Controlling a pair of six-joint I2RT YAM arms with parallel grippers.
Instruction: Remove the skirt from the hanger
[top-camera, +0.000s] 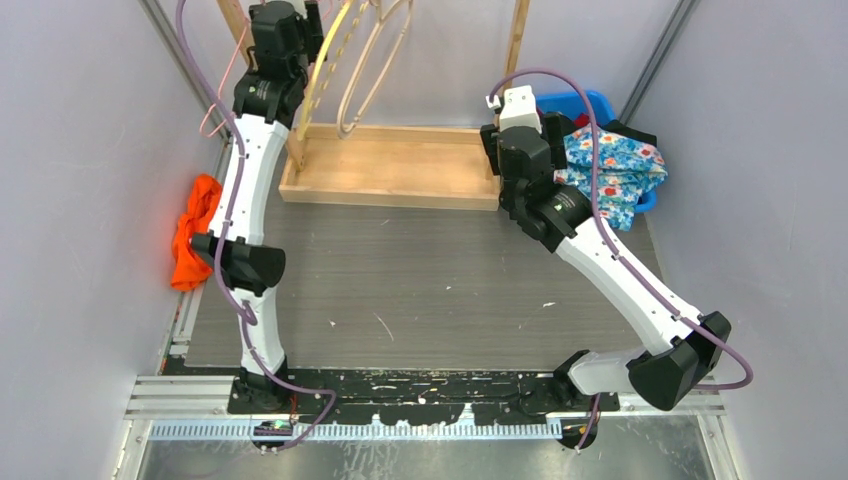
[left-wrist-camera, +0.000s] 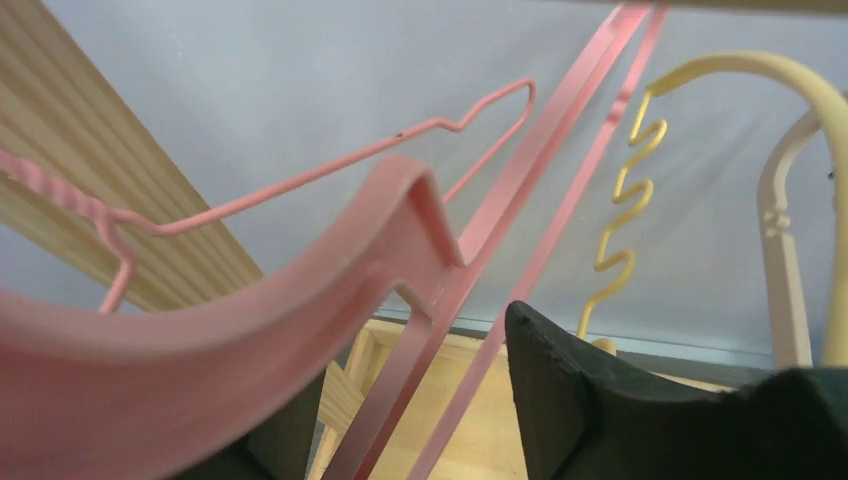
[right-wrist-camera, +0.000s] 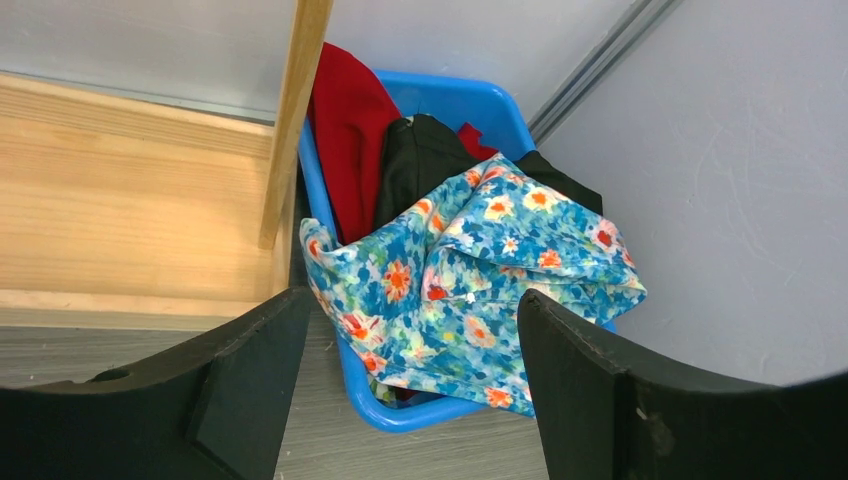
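A floral blue cloth (right-wrist-camera: 470, 290) lies over the front of the blue bin (right-wrist-camera: 360, 385) on the right; no cloth shows on any hanger. Bars of a pink hanger (left-wrist-camera: 545, 150) run between the parted fingers of my left gripper, which is up at the rack; a broad pink piece covers much of its left finger. The fingers do not look closed on these bars. Over the bin, my right gripper stands open with nothing between its fingers, above and apart from the cloth.
Yellow (top-camera: 322, 65) and cream (top-camera: 375, 65) hangers dangle to the right of my left gripper. A wooden rack post (right-wrist-camera: 295, 120) rises beside the bin, which also holds red and black clothes. Orange cloth (top-camera: 193, 235) lies at the left wall. The floor in the middle is clear.
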